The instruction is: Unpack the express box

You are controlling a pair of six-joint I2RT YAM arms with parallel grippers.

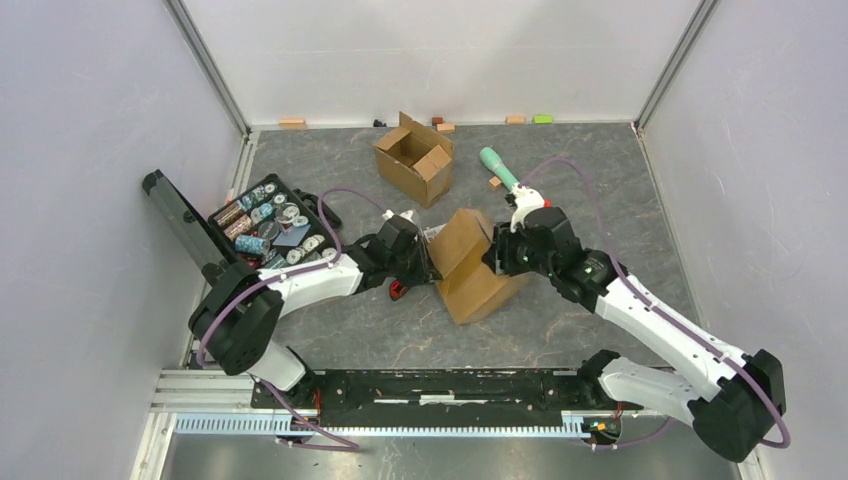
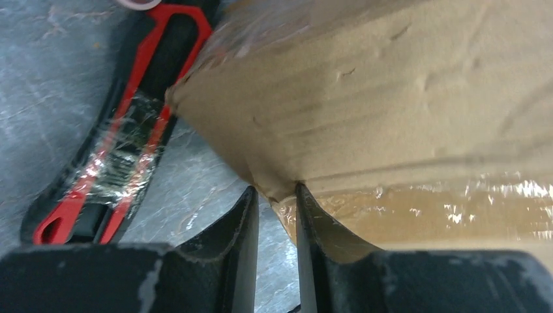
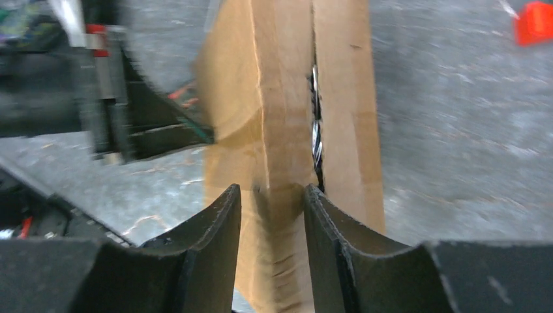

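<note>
The taped brown cardboard box point(image 1: 462, 240) is tilted between my two arms at the middle of the table. In the right wrist view my right gripper is shut on the box's edge, beside a narrow gap between cardboard panels where something dark and shiny shows. The fingertips of my left gripper stand a little apart at a lower corner of the box point(image 2: 391, 124); whether they pinch that corner cannot be made out. A red and black utility knife point(image 2: 130, 150) lies on the table close to that corner.
Behind the taped box stands a small open carton point(image 1: 400, 176). A teal flashlight-like object point(image 1: 498, 167) lies at the back right, partly hidden by my right arm. At the left is an open case point(image 1: 283, 228) of rolls. The table's right side is otherwise clear.
</note>
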